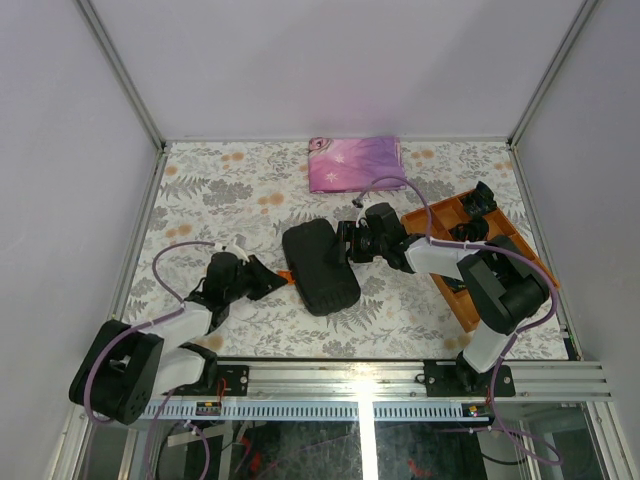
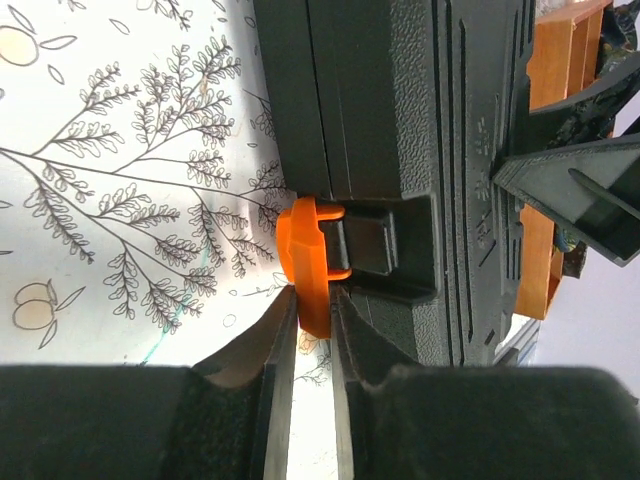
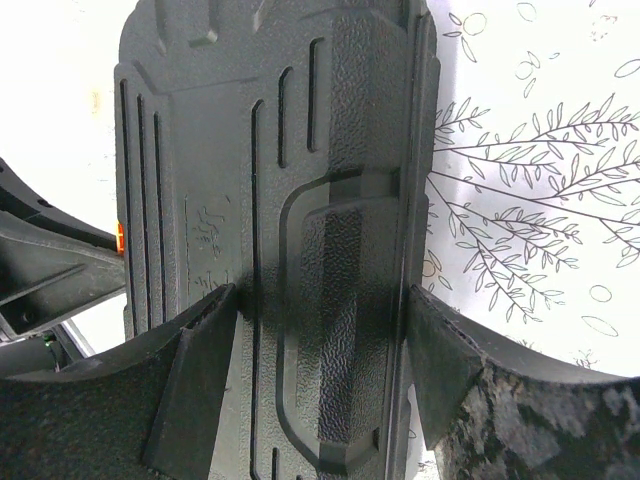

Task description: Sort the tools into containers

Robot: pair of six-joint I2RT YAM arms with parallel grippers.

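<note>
A closed black tool case (image 1: pixel 321 270) lies slanted on the flowered cloth in the middle of the top view. An orange latch (image 2: pixel 310 265) sticks out from a recess in its left side. My left gripper is shut on the outer end of this latch, its fingertips just clear of the case wall. On the opposite side my right gripper is shut on the case, one finger over the ribbed lid and the other along its side. What lies inside the case is hidden.
At the right stands an orange wooden box (image 1: pixel 455 300) with compartments holding several dark things, partly behind the right arm. A folded pink-purple cloth (image 1: pixel 355 164) lies at the back. The left part of the table is clear.
</note>
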